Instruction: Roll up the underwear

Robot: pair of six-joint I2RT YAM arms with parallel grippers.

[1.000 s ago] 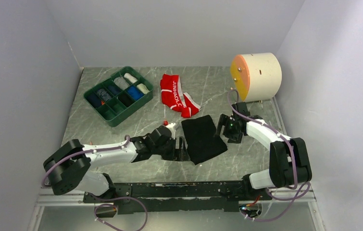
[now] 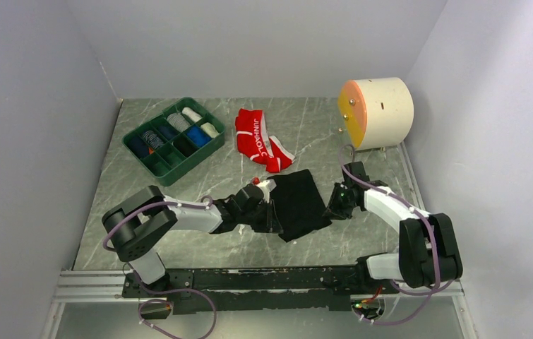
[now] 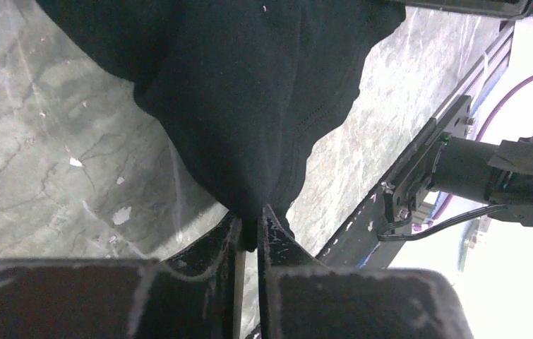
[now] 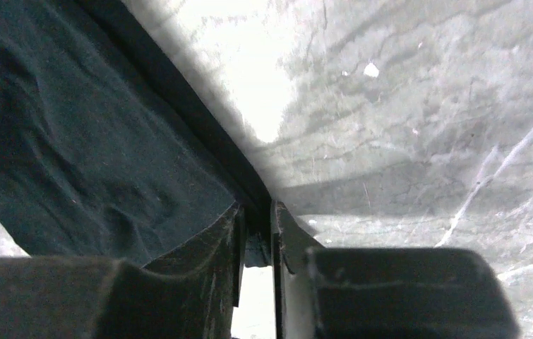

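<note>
Black underwear (image 2: 296, 198) lies folded flat on the marble table between my arms. My left gripper (image 2: 272, 227) is at its near-left corner; in the left wrist view its fingers (image 3: 277, 240) are shut on the dark cloth (image 3: 242, 113). My right gripper (image 2: 330, 212) is at the near-right corner; in the right wrist view its fingertips (image 4: 281, 219) are close together around the folded edge of the cloth (image 4: 108, 141), low against the table.
A green divided box (image 2: 157, 166) with rolled garments stands at back left. A red and white cloth (image 2: 253, 141) lies behind the underwear. A cream cylinder (image 2: 387, 113) with coloured front stands at back right. Bare table lies at the front left and right.
My left gripper has moved right onto the underwear's near-left corner and closed. My right gripper has moved down toward the near-right corner and its fingers have drawn together.
</note>
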